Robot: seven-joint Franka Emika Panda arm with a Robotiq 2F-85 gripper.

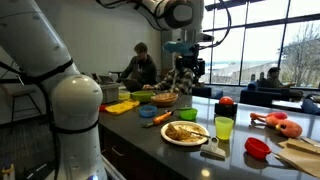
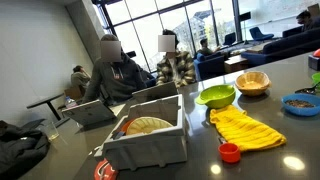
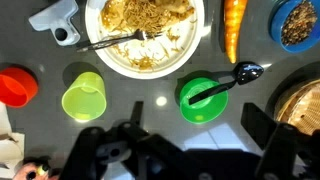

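Observation:
My gripper is open, its dark fingers spread wide at the bottom of the wrist view with nothing between them. In exterior view 1 the gripper hangs high above the table. Beyond the fingers lies a small green bowl with a black spoon across it. A white plate carries noodles and a fork. A yellow-green cup and a red cup stand to the left. A carrot and a blue bowl of small brown bits are at the upper right.
A wicker basket sits at the wrist view's right edge. In exterior view 2, a grey bin, a yellow cloth and another green bowl share the table. Two people sit behind it. Dark tabletop between bin and bowl is bare.

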